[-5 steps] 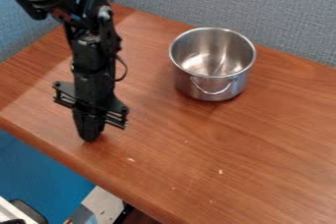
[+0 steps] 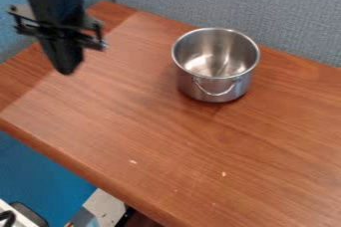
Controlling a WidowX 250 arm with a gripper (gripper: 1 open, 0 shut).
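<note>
My black gripper [image 2: 64, 56] hangs raised at the upper left of the camera view, blurred, above the left part of the wooden table. It looks shut, with nothing visible between its fingers. A steel pot [image 2: 214, 72] with a wire handle stands upright on the table, to the right of the gripper and apart from it, its inside visible from above.
The table is bare around the pot and across the front and right, apart from a few small pale specks. Grey-blue fabric panels [image 2: 253, 7] bound the back and left. Some blurry-edged hardware sits beyond the table's front-left edge.
The gripper has risen from low over the front-left of the table to the upper left of the view. The pot has stayed where it was.
</note>
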